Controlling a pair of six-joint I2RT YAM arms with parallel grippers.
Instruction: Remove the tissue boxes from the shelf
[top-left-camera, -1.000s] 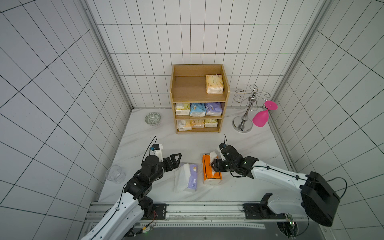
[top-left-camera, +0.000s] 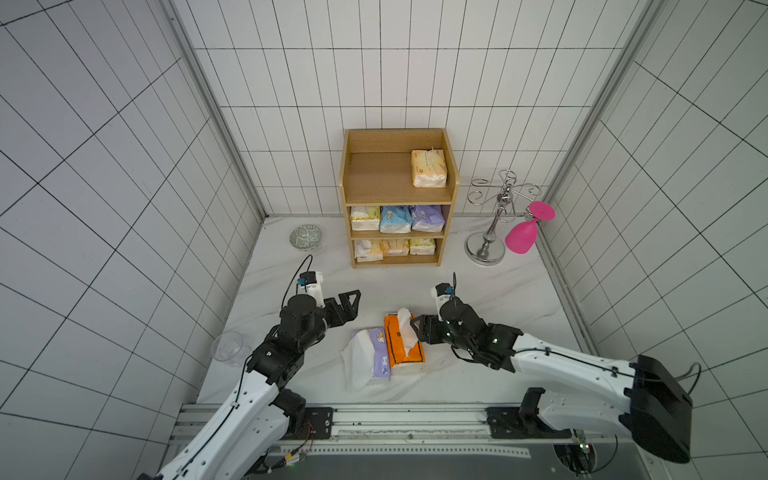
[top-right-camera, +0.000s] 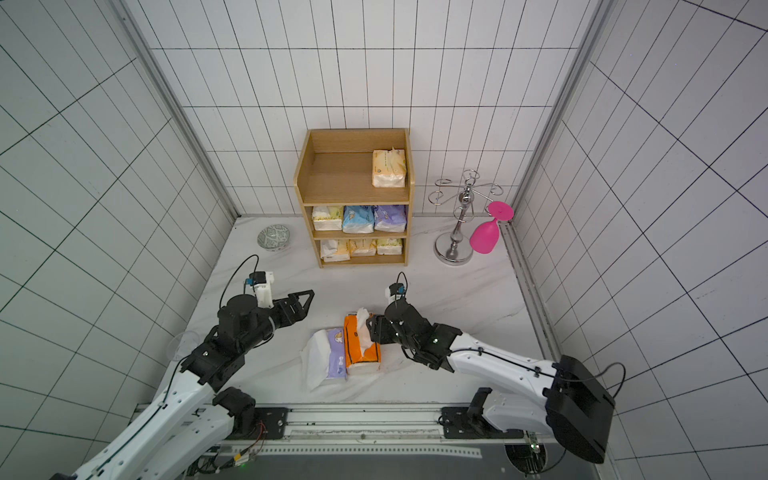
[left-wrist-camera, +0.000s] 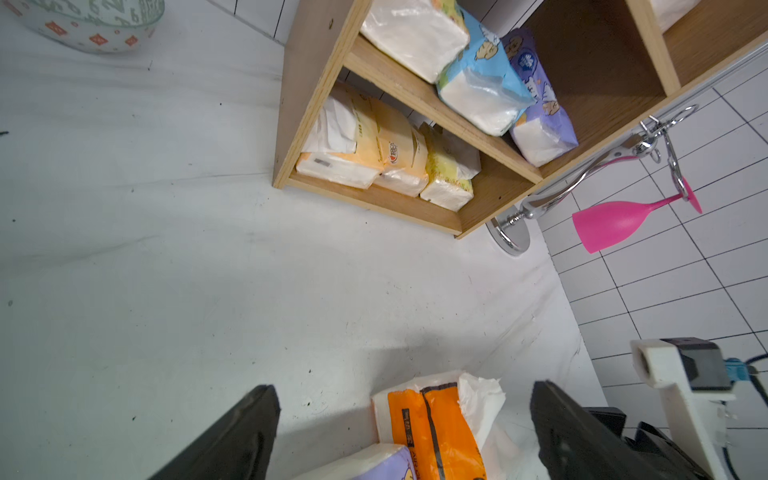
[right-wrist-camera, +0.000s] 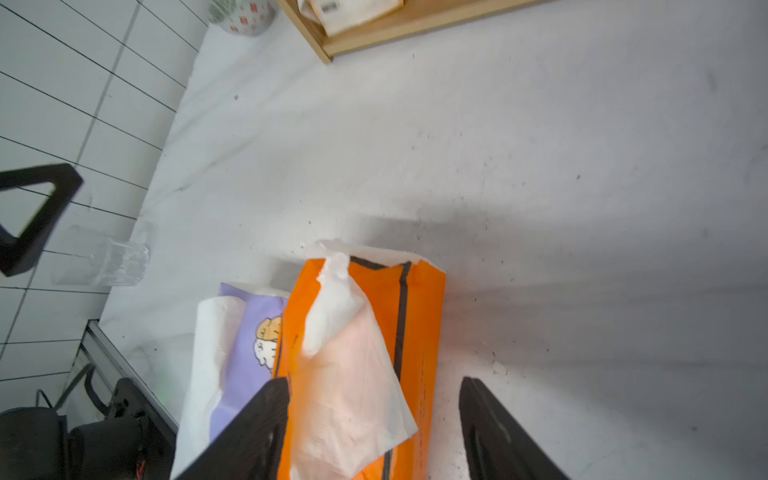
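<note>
A wooden shelf (top-left-camera: 397, 195) at the back holds tissue packs: a yellow one (top-left-camera: 429, 168) on top, a blue one (top-left-camera: 396, 220) and a purple one (top-left-camera: 428, 217) among the middle row, several below. On the counter lie an orange pack (right-wrist-camera: 420, 320) with white tissue and a purple-and-white pack (top-left-camera: 372, 356), side by side. My right gripper is just over the orange pack, fingers apart, the tissue visible between them. My left gripper stands open to the left of and above the packs, holding nothing.
A patterned bowl (top-left-camera: 305, 237) is left of the shelf, a clear cup (top-left-camera: 229, 348) at the left edge. A metal stand (top-left-camera: 485, 248) with a pink glass (top-left-camera: 520, 238) is right of the shelf. Counter before the shelf is clear.
The orange pack has shifted left against the purple pack, with my right gripper moving leftward over it. My left gripper has risen slightly toward the back.
</note>
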